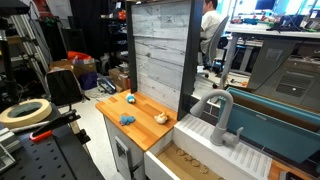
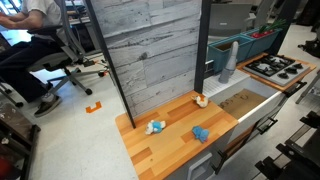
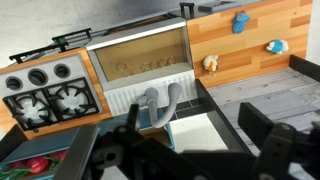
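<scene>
Three small toys lie apart on the wooden counter (image 2: 172,150): a blue one (image 2: 200,133), a white-and-blue one (image 2: 155,127) and a white-and-orange one (image 2: 201,100). In the wrist view the same blue toy (image 3: 240,22), white-and-blue toy (image 3: 277,46) and white-and-orange toy (image 3: 210,63) are at the upper right. My gripper is high over the scene, its dark fingers spread wide at the bottom of the wrist view. Nothing shows between them but the distant sink area. Neither exterior view clearly shows the gripper.
A grey faucet (image 1: 222,110) rises beside an open drawer (image 3: 140,60) with several ring-like shapes inside. A stove (image 3: 55,95) and a teal bin (image 1: 270,125) are near it. A tall grey plank panel (image 2: 160,60) borders the counter.
</scene>
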